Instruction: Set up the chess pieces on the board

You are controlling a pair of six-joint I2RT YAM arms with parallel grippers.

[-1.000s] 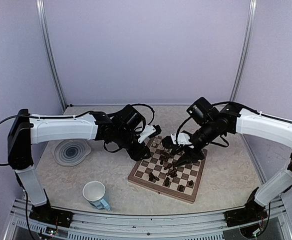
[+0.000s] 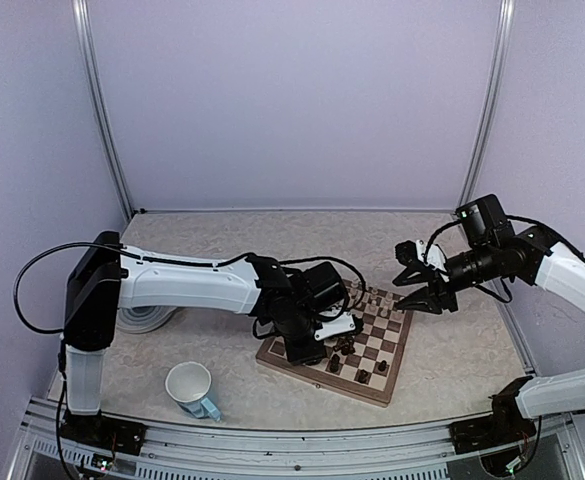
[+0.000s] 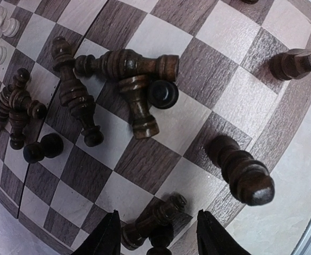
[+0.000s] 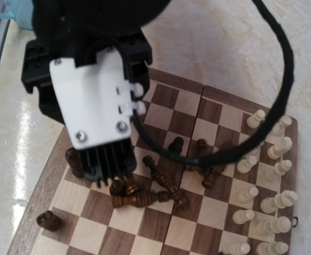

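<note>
The chessboard (image 2: pixel 370 386) holds white pieces (image 4: pixel 275 200) in rows at one side and dark pieces, several lying heaped mid-board (image 3: pixel 128 65). A few dark pieces stand along the near edge, one (image 3: pixel 245 178) tall in the left wrist view. My left gripper hangs low over that side, fingers apart above a lying dark piece (image 3: pixel 144 228) and another dark piece (image 3: pixel 160 245) beside it. My right gripper (image 2: pixel 409 300) is open in the air above the board's right edge, nothing visibly held.
A white-and-blue mug (image 2: pixel 187 385) stands at the front left. A stack of lids (image 2: pixel 142 320) lies behind it at the left, partly under my left arm. The table's back is clear.
My right arm has pulled back from the board's middle to the right. My left gripper has moved right and toward the front, down over the near dark pieces.
</note>
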